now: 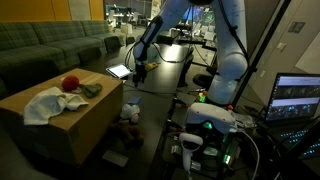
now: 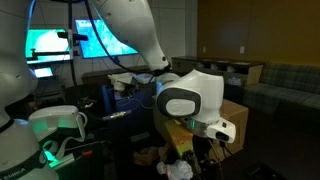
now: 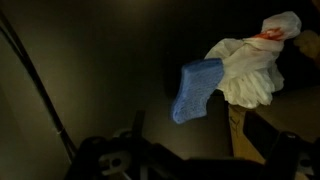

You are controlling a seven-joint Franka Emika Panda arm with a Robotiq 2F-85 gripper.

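In the wrist view, a blue sponge-like piece (image 3: 198,88) lies on the dark surface, ahead of my open gripper. A crumpled white plastic bag (image 3: 245,62) with a red mark touches or overlaps its right side. The fingers stand wide apart, with nothing held between them. From the first exterior view, the gripper (image 1: 138,76) hangs above the table beyond the end of the brown box. White crumpled material (image 2: 175,170) shows low in the second exterior view; the hand's white housing (image 2: 190,105) hides much around it.
A brown box (image 1: 88,130) carries a red ball (image 1: 70,83), a white cloth (image 1: 52,103) and a green item (image 1: 91,90). Beside it sits a brown plush-like object (image 1: 130,130). Cables and devices clutter the area near the robot base.
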